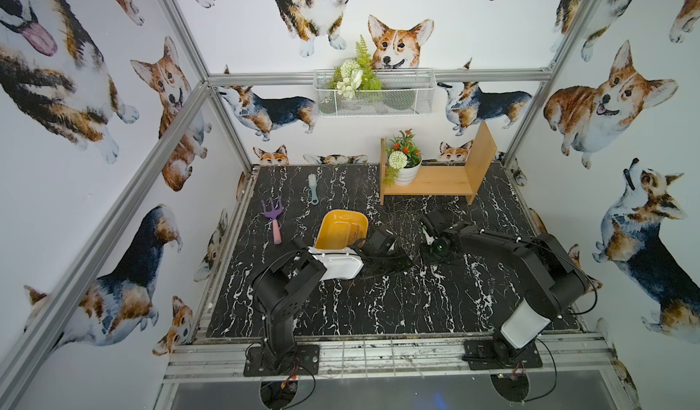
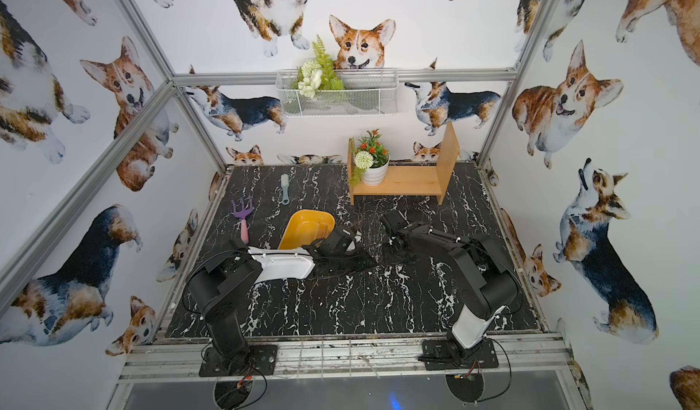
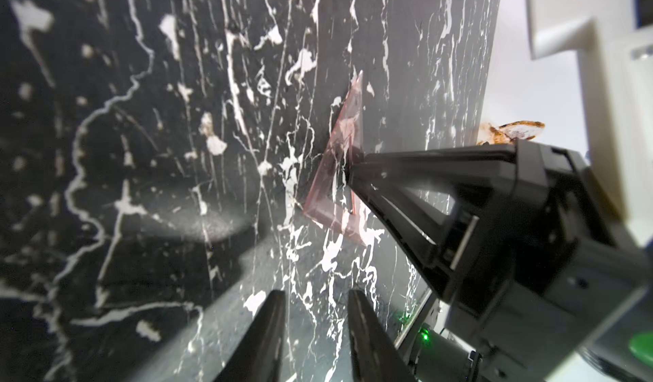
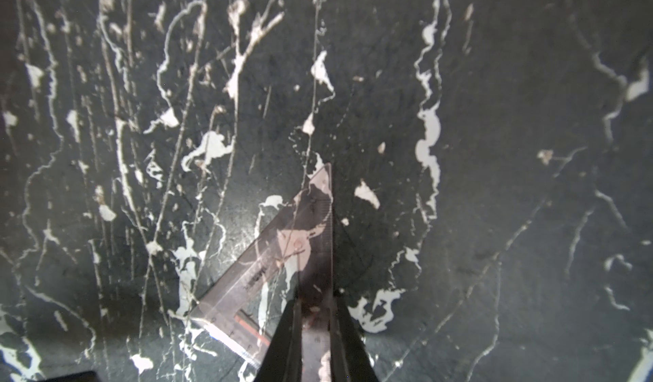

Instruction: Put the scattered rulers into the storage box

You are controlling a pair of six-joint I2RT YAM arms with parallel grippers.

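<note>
A transparent pink triangle ruler [image 4: 313,202] lies on the marble table. In the right wrist view my right gripper is over its lower part, the fingers part open on either side of its long arm. The left wrist view shows the same ruler [image 3: 319,191] with the right gripper's fingertips at it; my left gripper hangs open near it, nothing between its fingers. The yellow storage box [image 1: 341,220] sits behind the left arm, partly hidden by it.
A pink-purple fork [image 1: 275,227] and a small blue-handled tool [image 1: 313,191] lie at the left. A wooden shelf [image 1: 444,180] with a potted plant [image 1: 405,162] stands at the back. The white-veined table is clear at the front right.
</note>
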